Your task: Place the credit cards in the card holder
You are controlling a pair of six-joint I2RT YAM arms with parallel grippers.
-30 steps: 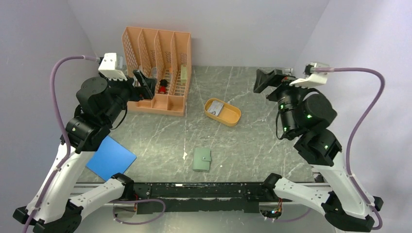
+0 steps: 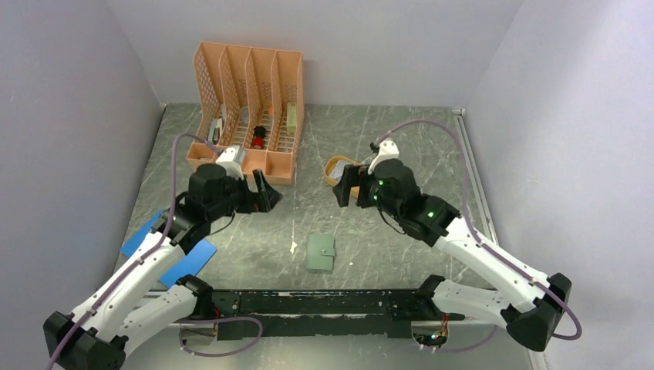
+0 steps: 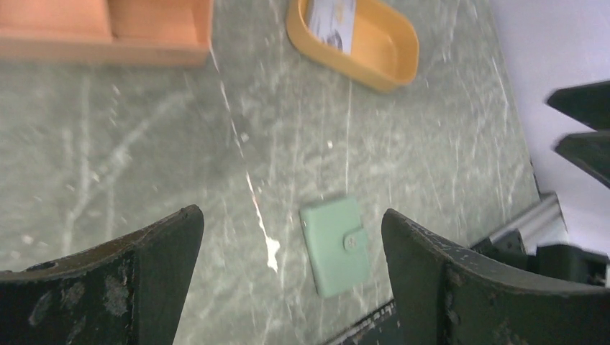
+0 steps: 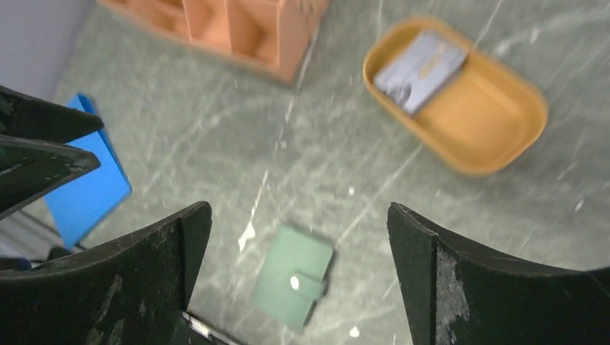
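A green card holder [image 2: 320,253], its snap strap fastened, lies flat near the front middle of the table. Grey-white cards [image 4: 423,70] rest at one end of a yellow oval tray [image 4: 492,139], which the right arm partly covers in the top view. My left gripper [image 2: 270,193] is open and empty, above the table to the left of the tray. Across from it, my right gripper [image 2: 345,186] hangs over the tray area, also open with nothing between its fingers. The card holder [image 3: 335,246] shows far below the left gripper's spread fingers.
An orange divided rack [image 2: 297,116] with several items stands at the back left. A blue sheet [image 2: 187,260] lies at the front left, partly under the left arm. Open table surrounds the card holder.
Both arms have moved inward and lower, the left to the right and the right to the left, its gripper now over the tray. Card holder and rack stay put.
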